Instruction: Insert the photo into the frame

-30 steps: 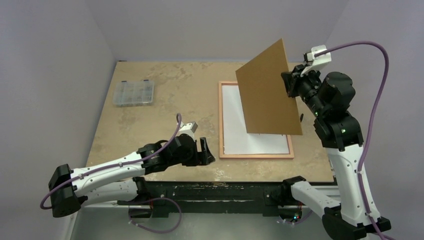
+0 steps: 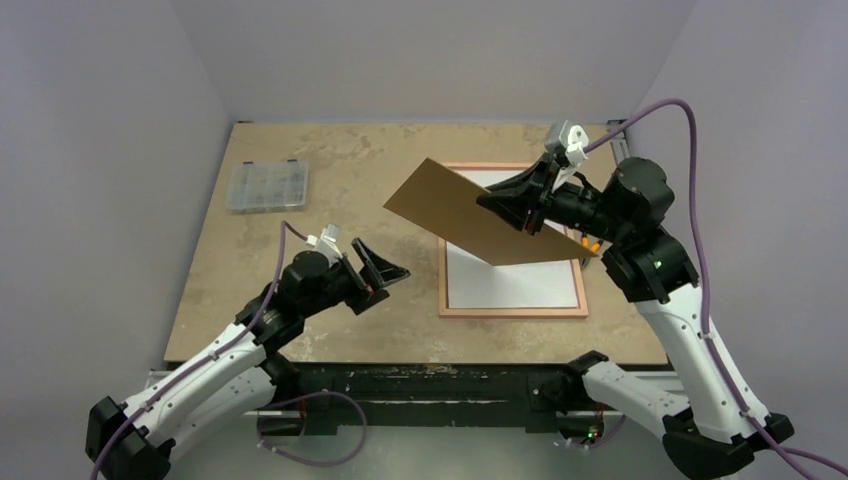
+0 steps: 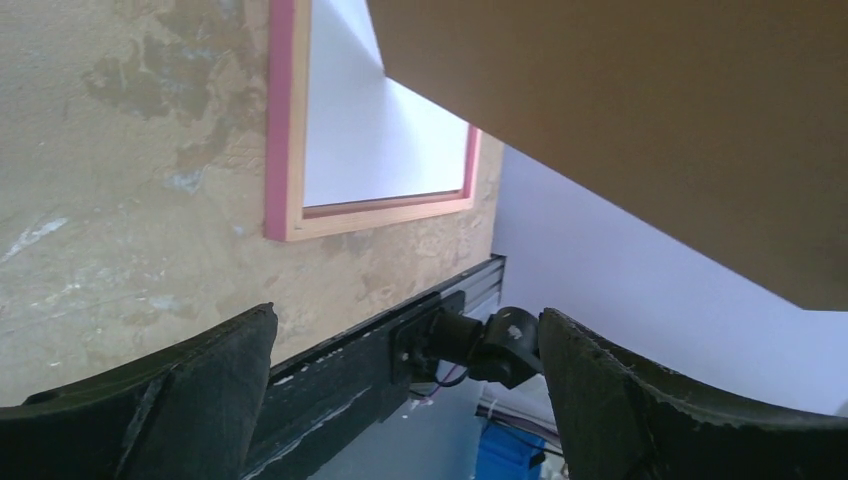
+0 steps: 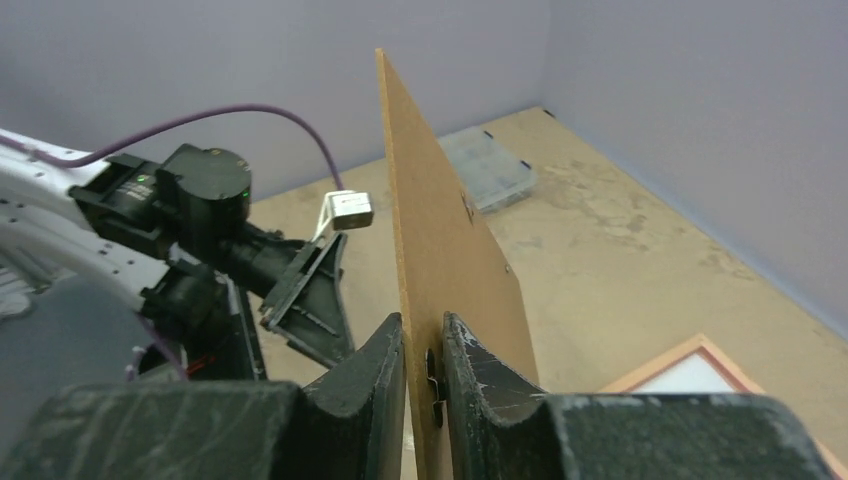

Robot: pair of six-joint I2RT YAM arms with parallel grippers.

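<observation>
A brown board [image 2: 455, 215] hangs tilted over the wooden frame [image 2: 442, 290], covering part of it. In the right wrist view the board [image 4: 425, 250] stands nearly edge-on between the fingers of my right gripper, which is shut on it. A white sheet [image 2: 515, 288] lies inside the frame. To the left of the frame, my left gripper [image 2: 388, 282] is open and empty. In the left wrist view the frame's near corner [image 3: 290, 225] shows, with the board [image 3: 620, 120] above it. No photo image can be made out.
A clear compartment box [image 2: 268, 186] lies at the table's back left. Small orange and dark items [image 2: 593, 243] sit just right of the frame, partly hidden by the right arm. Between box and frame the table [image 2: 350, 170] is bare.
My right gripper has moved left, turning and tilting the board down leftward over the frame. My left gripper has drawn back up and to the left, turning as well. The frame has stayed put.
</observation>
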